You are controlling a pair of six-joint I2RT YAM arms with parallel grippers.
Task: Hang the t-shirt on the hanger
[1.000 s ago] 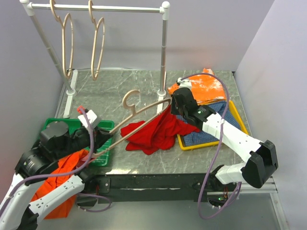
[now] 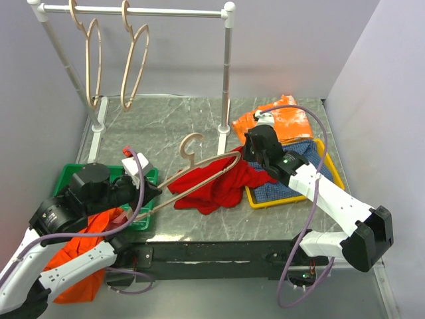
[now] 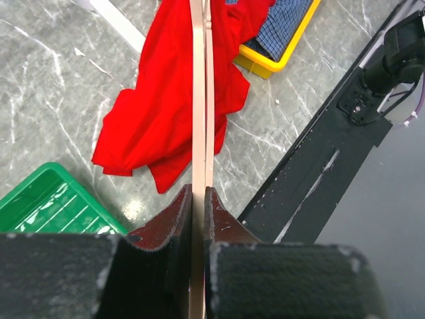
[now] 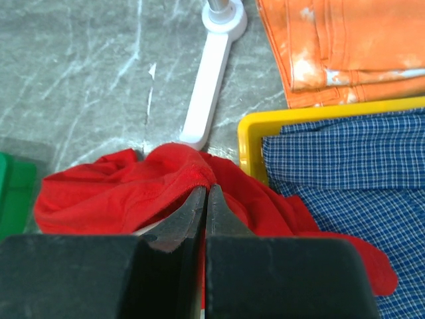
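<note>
My left gripper [image 2: 159, 190] is shut on one end of a beige hanger [image 2: 192, 159], which slants up to the right over the red t shirt [image 2: 211, 191]. Seen from the left wrist, the hanger [image 3: 198, 100] runs straight out between the fingertips. The t shirt lies crumpled on the table, partly over the yellow basket's edge. At the hanger's far end, my right gripper [image 2: 245, 151] is shut on a raised fold of the t shirt. In the right wrist view the red cloth [image 4: 179, 174] gathers at the fingertips; the hanger's tip is mostly hidden.
A rack [image 2: 159, 12] with two more hangers stands at the back left. A yellow basket [image 2: 279, 201] of blue checked cloth sits right, with folded orange cloth [image 2: 285, 123] behind. The green basket [image 2: 66, 174] is at left, an orange garment [image 2: 83, 256] below it. The table's back middle is clear.
The left gripper has carried the hanger to the right, its far end now beside the right gripper. The right gripper has shifted slightly right and toward the front. One hanger on the rack is swinging.
</note>
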